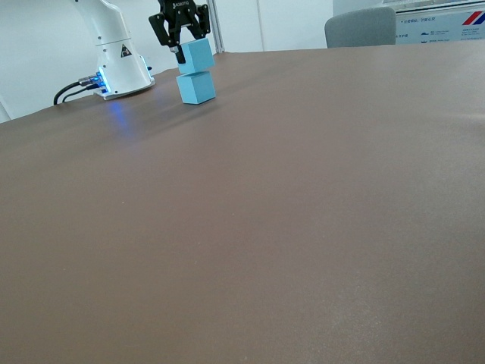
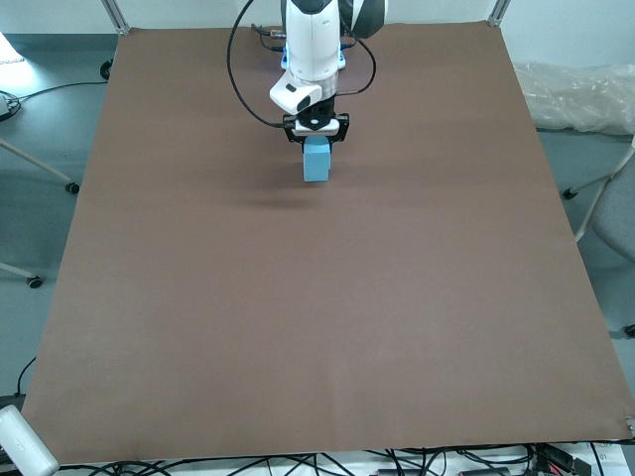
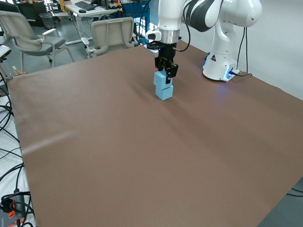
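Two light blue cubes stand stacked on the brown tabletop (image 2: 317, 297) near the robot base: an upper cube (image 1: 196, 54) resting on a lower cube (image 1: 196, 88). In the right view the stack (image 3: 164, 92) is below the arm's black gripper (image 3: 166, 74), which reaches down around the upper cube. In the left view the cubes overlap beneath the gripper (image 2: 317, 135). In the top view the gripper (image 1: 189, 42) is at the upper cube; whether its fingers grip it or merely surround it I cannot tell.
The rest of the tabletop is clear. The white robot base (image 3: 218, 66) with cables stands at the back. Chairs, cables and a desk lie beyond the table's edges.
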